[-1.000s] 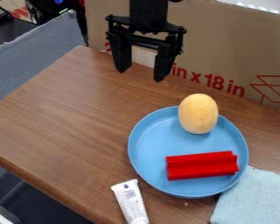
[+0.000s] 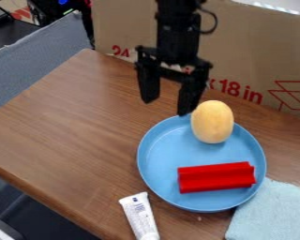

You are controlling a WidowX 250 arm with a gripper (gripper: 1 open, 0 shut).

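Observation:
My black gripper (image 2: pixel 169 92) hangs open above the wooden table, just left of and above a yellow oval object (image 2: pixel 213 122) with nothing between its fingers. The yellow object rests on the upper part of a blue plate (image 2: pixel 165 159). A red bar-shaped object (image 2: pixel 217 177) lies on the lower part of the same plate.
A white tube (image 2: pixel 139 215) lies at the front edge of the table (image 2: pixel 71 131). A pale blue cloth (image 2: pixel 270 211) lies at lower right. A cardboard box (image 2: pixel 259 66) stands behind. The table's left half is clear.
My gripper has moved downward and slightly right, closer to the yellow object and plate. The objects on the table have not moved.

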